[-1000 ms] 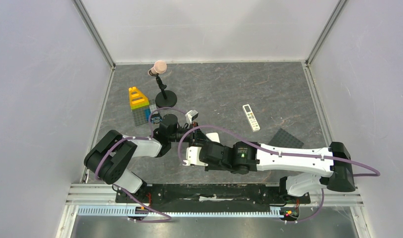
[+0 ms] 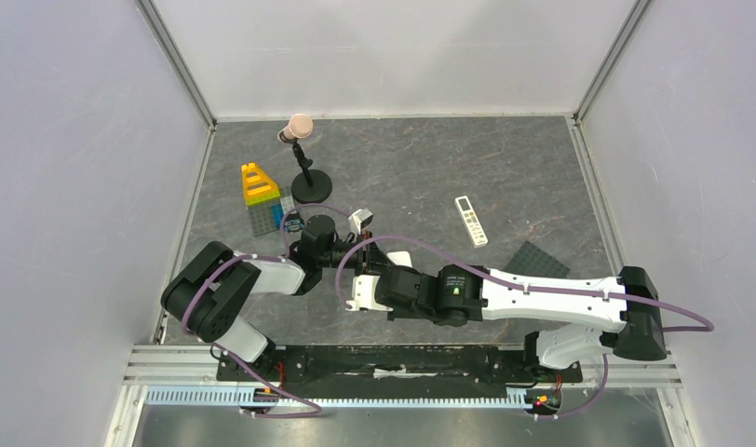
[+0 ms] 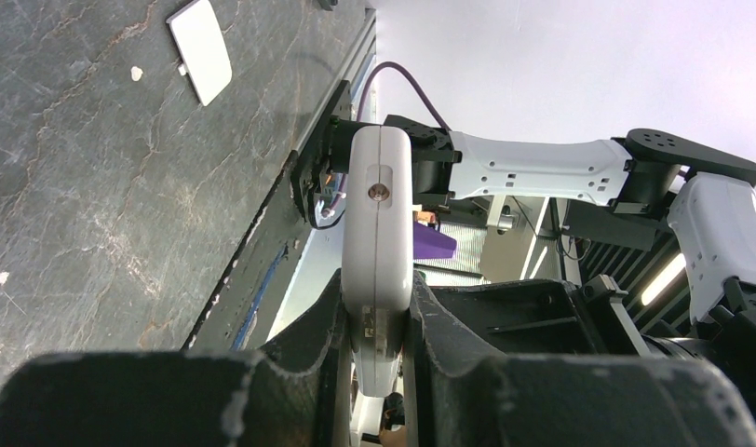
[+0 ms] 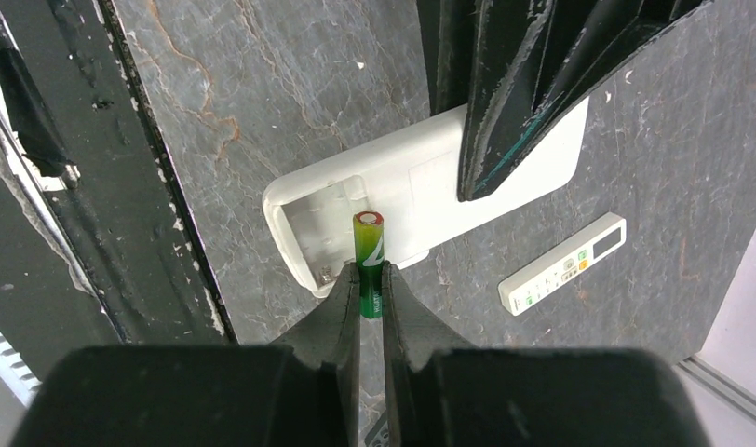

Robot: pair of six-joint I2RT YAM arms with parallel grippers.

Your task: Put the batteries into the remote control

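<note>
In the left wrist view the white remote point(image 3: 376, 242) is held upright on edge between the fingers of my left gripper. The right wrist view shows its back point(image 4: 430, 191), with the empty-looking battery compartment point(image 4: 314, 228) exposed at one end and black left fingers over the other. My right gripper is shut on a green battery point(image 4: 369, 242), held just over the compartment. From the top, both grippers meet near the table's middle, largely hidden by the arms. A white cover point(image 3: 199, 51) lies on the table.
A second white remote point(image 2: 471, 221) lies right of centre. A grey mat point(image 2: 537, 261) is at the right. A black stand point(image 2: 311, 184) with a pink top and a yellow-green block point(image 2: 261, 186) stand at the left. The back of the table is clear.
The left arm has shifted very slightly in the top view. Otherwise no clear change shows.
</note>
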